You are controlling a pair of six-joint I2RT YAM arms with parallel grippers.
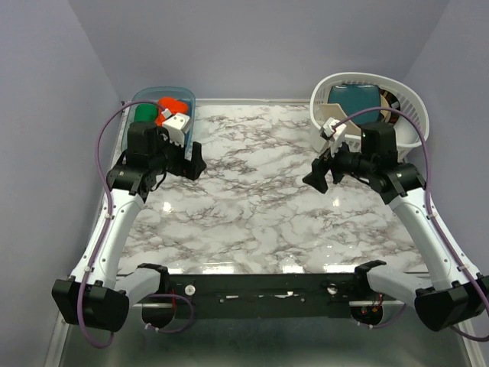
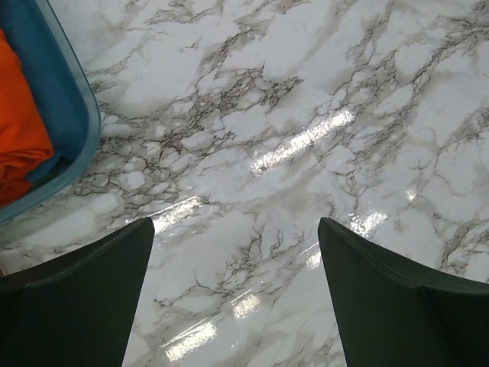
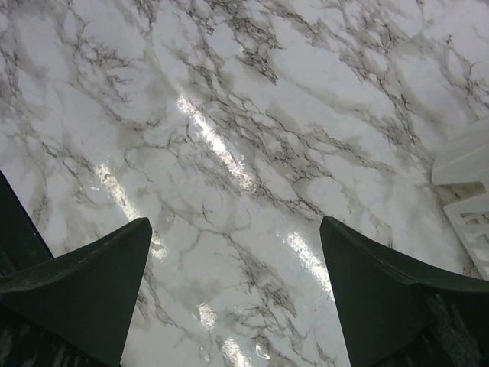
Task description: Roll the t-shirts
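Orange cloth (image 1: 171,105) and green cloth (image 1: 144,113), each bundled, lie in a blue bin (image 1: 191,122) at the back left, partly hidden by the left arm. In the left wrist view the orange cloth (image 2: 21,122) shows inside the bin's rim (image 2: 90,126). My left gripper (image 1: 191,162) stands open over the table in front of the bin, only marble between its fingers. Over the table's right half, in front of the white basket, hangs my right gripper (image 1: 320,180), also open and empty. No shirt lies on the table surface.
A white laundry basket (image 1: 419,107) at the back right holds a teal item (image 1: 355,99) and other things; its edge (image 3: 466,164) shows in the right wrist view. The marble table (image 1: 248,206) is clear across the middle. A dark front edge (image 1: 252,306) borders it.
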